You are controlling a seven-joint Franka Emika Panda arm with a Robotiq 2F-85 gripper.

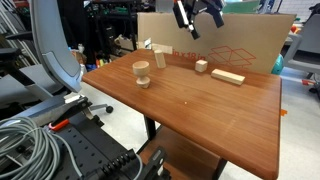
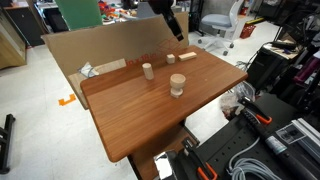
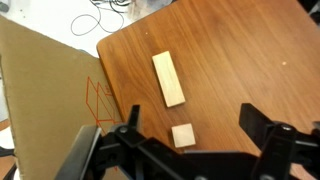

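Note:
High above the back of the table, my gripper stands open, and nothing is between its fingers. A small pale cube rests on the wood below it, and a long flat pale block lies to its right. From the wrist view, the cube appears between the spread fingers but well below them, on the tabletop. The long block lies farther up in that view, apart from the cube. An upright pale cylinder and a stacked or cup-shaped pale piece stand elsewhere on the table.
A cardboard panel with red lines rises behind the table's back edge. The wooden table is bare across its front and right side. Cables lie on a dark surface at the front left.

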